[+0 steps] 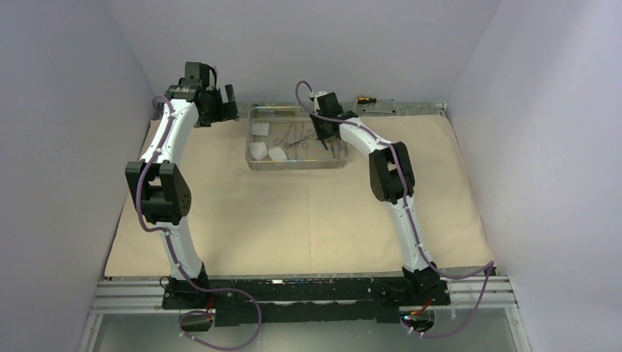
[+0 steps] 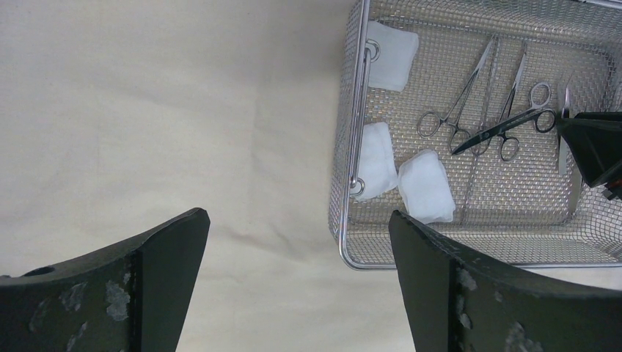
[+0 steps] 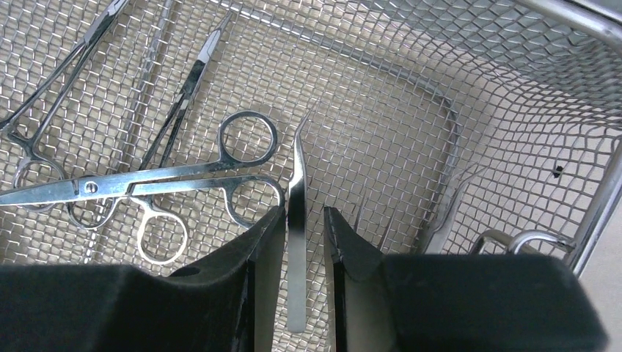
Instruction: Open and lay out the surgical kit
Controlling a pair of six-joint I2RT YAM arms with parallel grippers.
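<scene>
The wire mesh tray (image 1: 293,163) holds folded gauze pads (image 2: 425,185), several scissor-type instruments (image 2: 458,103) and tweezers. My right gripper is down inside the tray's right part, part open, its fingertips either side of a flat curved-tip tweezers (image 3: 297,279); more fine tweezers (image 3: 440,227) lie to its right. Steel-bladed scissors (image 3: 161,176) lie just left of it. My left gripper stands open beside the tray's left end, over bare cloth, with nothing between its fingers.
Beige cloth (image 1: 308,220) covers the table, clear in front and to both sides. A yellow-handled tool (image 1: 367,100) lies on the back edge behind the tray. Walls close in at left, back and right.
</scene>
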